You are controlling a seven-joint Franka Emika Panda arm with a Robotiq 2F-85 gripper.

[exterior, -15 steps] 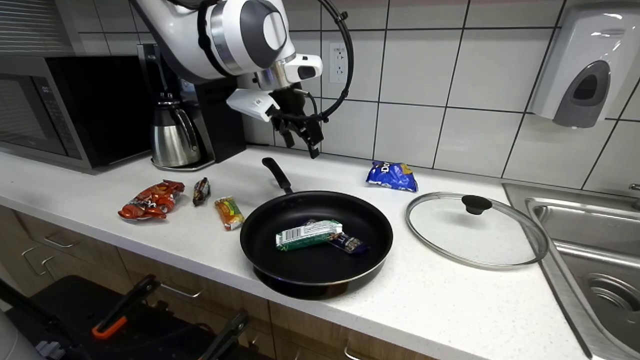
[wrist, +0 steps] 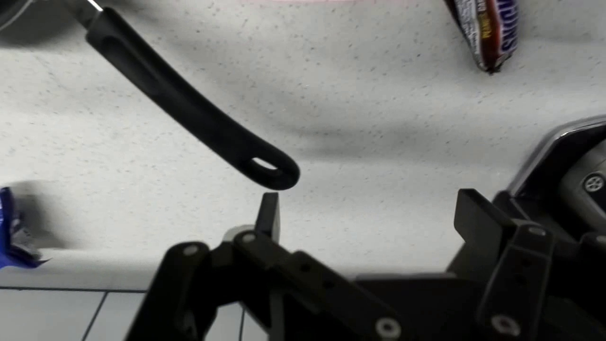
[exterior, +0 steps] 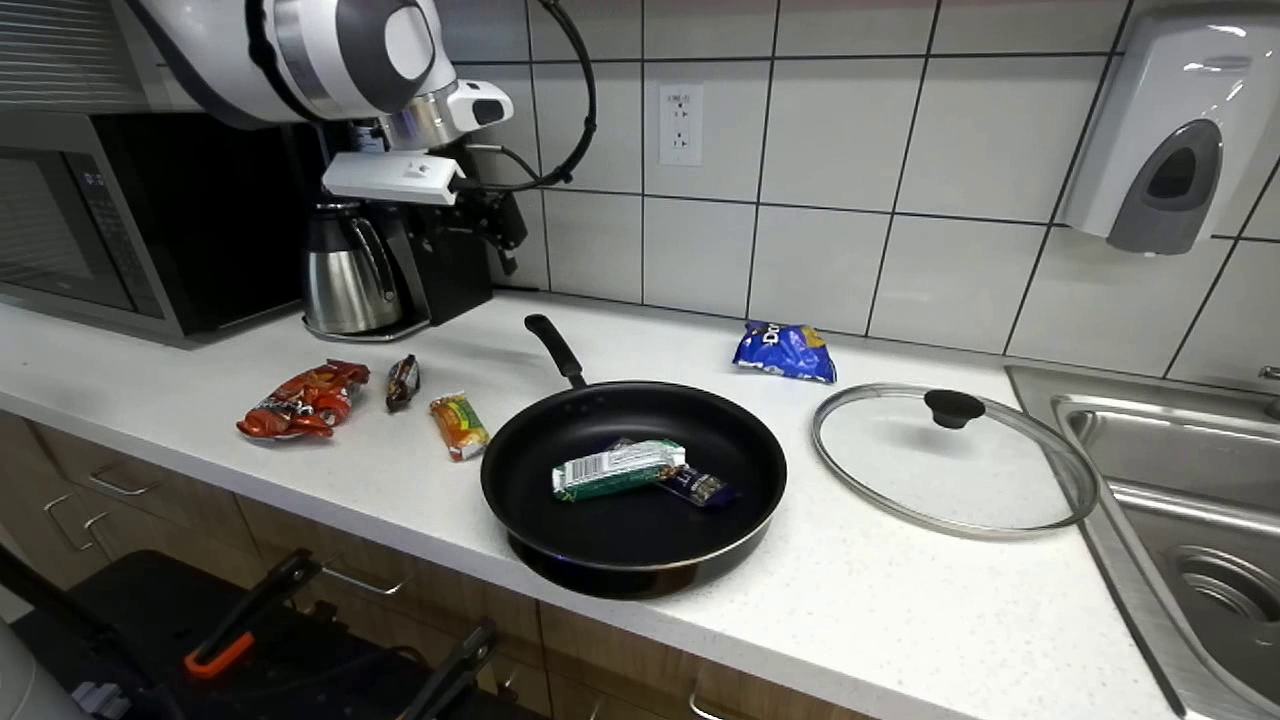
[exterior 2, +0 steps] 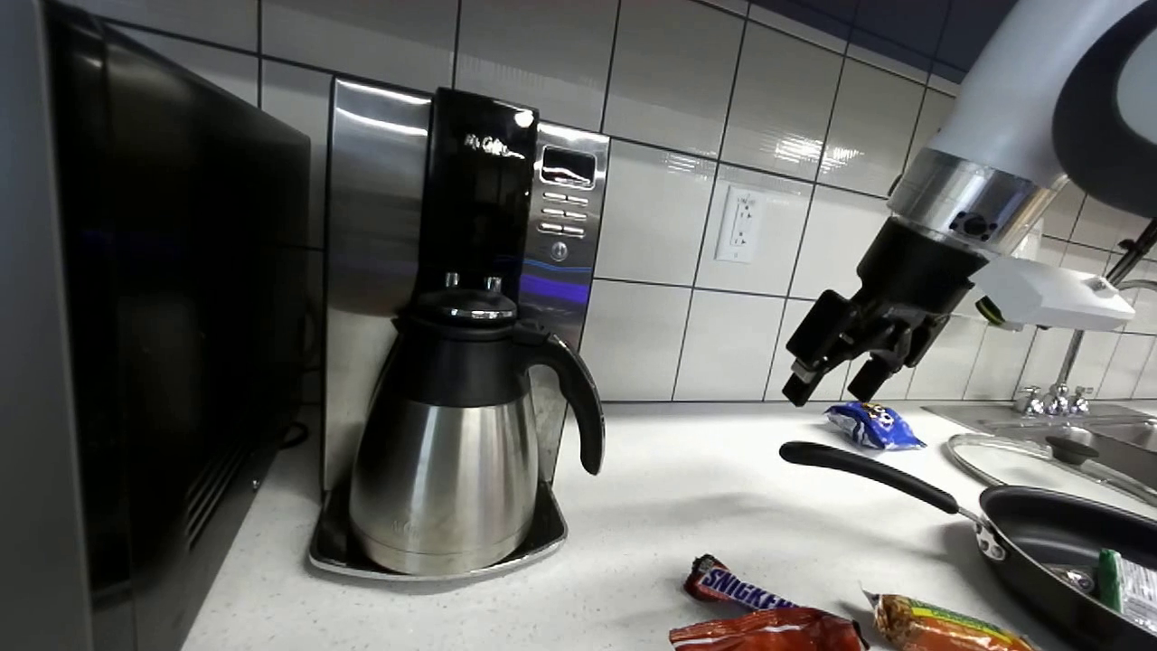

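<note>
My gripper stands open above the back of the counter, its fingertips wide apart with only bare counter showing between them. In the wrist view the black pan handle (wrist: 193,108) lies just off the left fingertip. The black frying pan (exterior: 534,528) holds a green-and-white wrapped bar (exterior: 618,469) lying across a dark purple one (exterior: 702,487). Left of the pan are an orange-yellow wrapped bar (exterior: 458,426), a brown Snickers bar (exterior: 403,383) and a red crinkled bag (exterior: 306,402). Behind the pan, to its right, sits a blue bag (exterior: 785,352).
A glass lid (exterior: 954,474) lies flat between the pan and the sink (exterior: 1200,516). The coffee maker with its steel carafe (exterior 2: 446,477) stands at the back left, beside the microwave (exterior: 84,240). Tiled wall (exterior: 840,132) runs close behind the arm. Bare counter shows around the handle.
The arm has swung left and slightly up in exterior view 1, from behind the pan handle toward the coffee maker. Objects on the counter stay where they were.
</note>
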